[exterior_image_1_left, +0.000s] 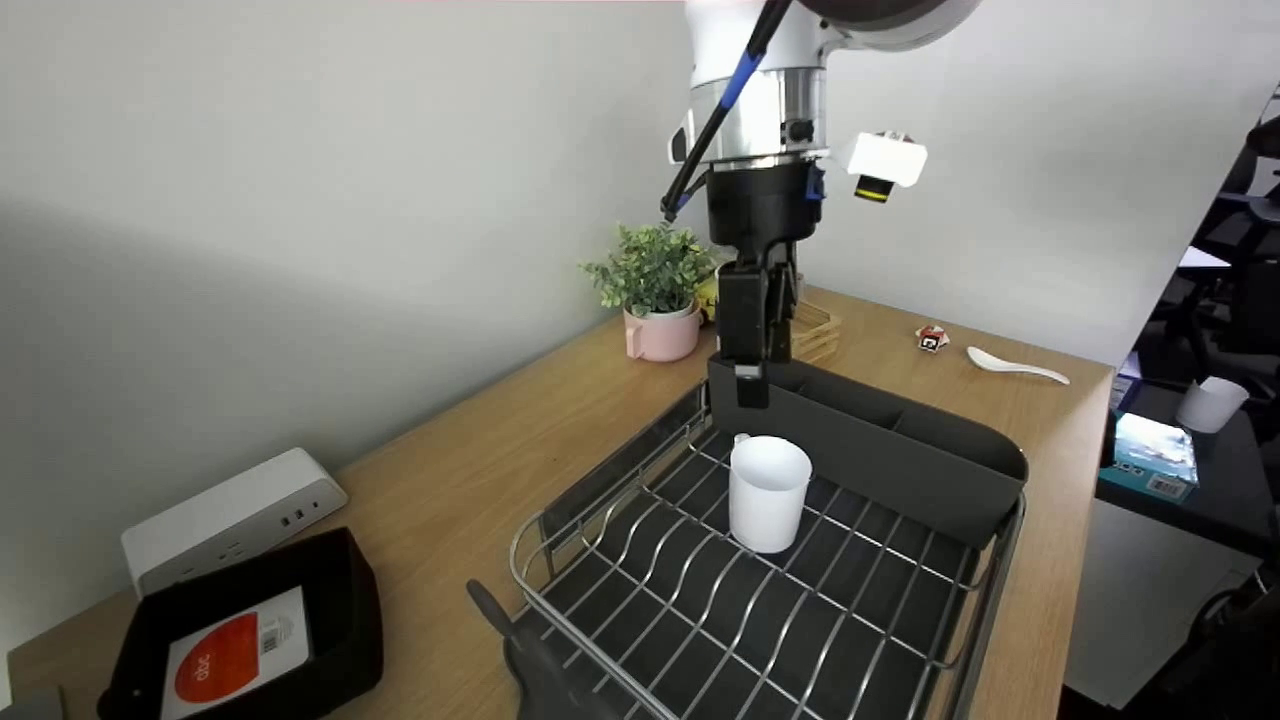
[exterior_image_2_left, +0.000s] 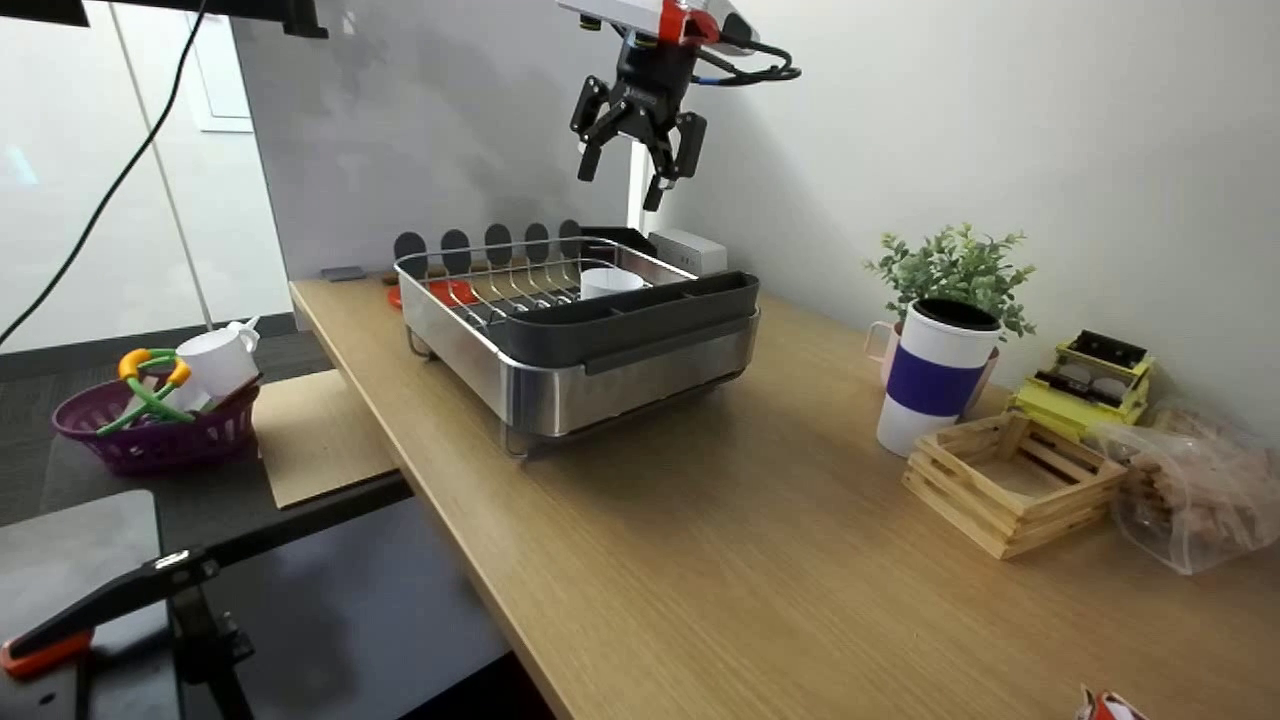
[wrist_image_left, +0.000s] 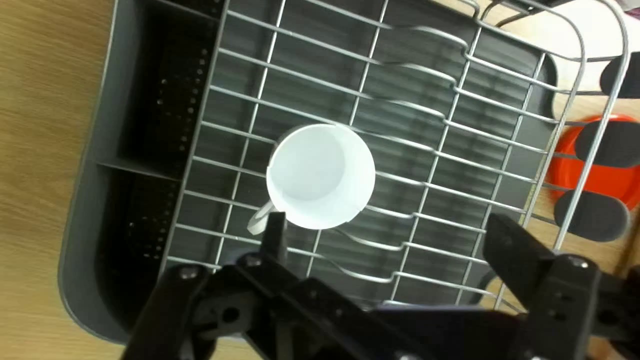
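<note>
A white mug (exterior_image_1_left: 768, 494) stands upright on the wire dish rack (exterior_image_1_left: 672, 542), close to the rack's dark grey utensil holder (exterior_image_1_left: 876, 444). Seen from above in the wrist view, the mug (wrist_image_left: 321, 177) is empty, and its handle points to the lower left. My gripper is open with nothing between its fingers; the left fingertip appears near the mug's handle. In exterior view 2 the gripper (exterior_image_2_left: 621, 186) hangs above the far part of the rack, its two fingers spread wide and clear of the mug (exterior_image_2_left: 609, 282).
An orange-red plate (wrist_image_left: 594, 156) lies at the rack's far end among grey-tipped prongs. Along the wall stand a potted plant (exterior_image_1_left: 657, 288), a purple-banded tumbler (exterior_image_2_left: 936, 374) and a wooden crate (exterior_image_2_left: 1014, 480). A black box (exterior_image_1_left: 342, 624) sits left of the rack. Bare table lies before the utensil holder.
</note>
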